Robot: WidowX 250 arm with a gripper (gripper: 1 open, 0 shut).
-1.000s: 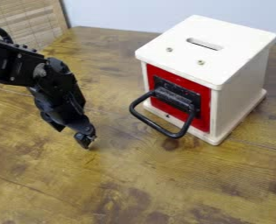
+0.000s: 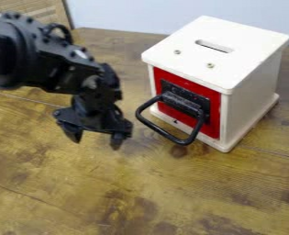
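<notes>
A white wooden box (image 2: 247, 64) with a slot on top stands on the table at the right. Its red front (image 2: 165, 77) carries a black plate with a black loop handle (image 2: 172, 136) sticking out toward the left. My black gripper (image 2: 95, 138) hangs above the table left of the handle, apart from it, fingers pointing down and open, with nothing visible between them.
The wooden table (image 2: 122, 197) is clear in front and around the box. A slatted wooden panel (image 2: 49, 11) stands at the back left, and a white wall is behind.
My gripper has moved right and up toward the handle and has turned, its fingers now more spread in view. The box and handle have not moved.
</notes>
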